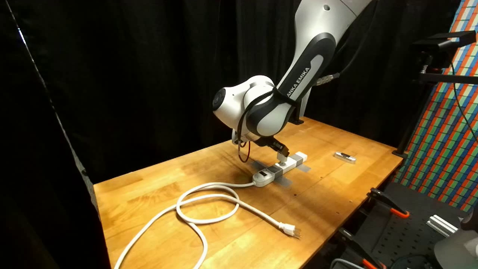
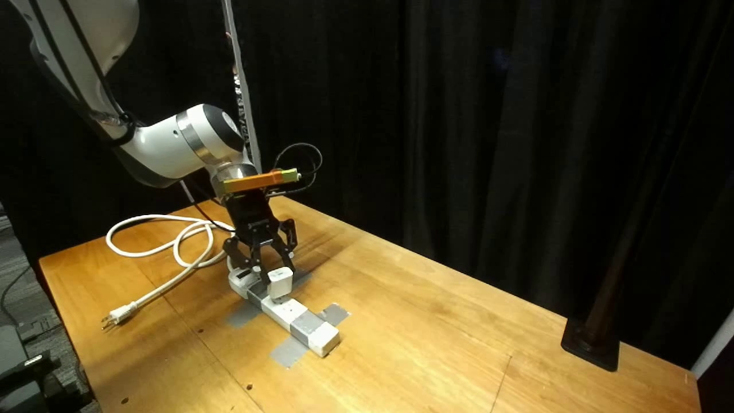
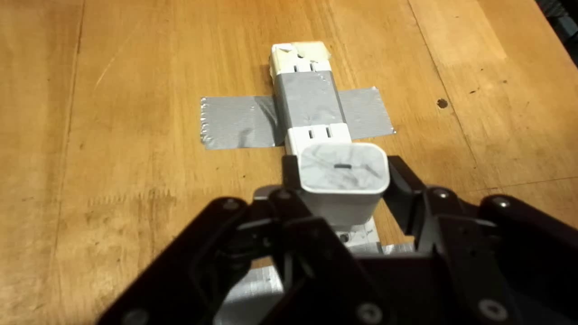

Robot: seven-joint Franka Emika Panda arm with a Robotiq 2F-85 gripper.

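A white block-shaped plug adapter [image 3: 344,169] is pinched between the two black fingers of my gripper, which is shut on its sides. Below it lies a white power strip [image 2: 282,313], held to the table by grey tape. In exterior view 2 the adapter [image 2: 280,283] appears right at the strip's top, near its middle, slightly tilted. From the wrist, its body covers the outlet underneath, so I cannot tell whether its prongs are in the slots. Exposed outlet slots [image 3: 319,132] show just beyond it. Exterior view 1 has the gripper [image 1: 282,156] over the strip.
The strip's white cord [image 1: 215,195] loops over the table, its plug [image 1: 289,229] lying near the front edge. A small grey-white object [image 1: 344,157] rests toward the right side. Open wooden tabletop [image 2: 426,330] lies beyond the strip's far end.
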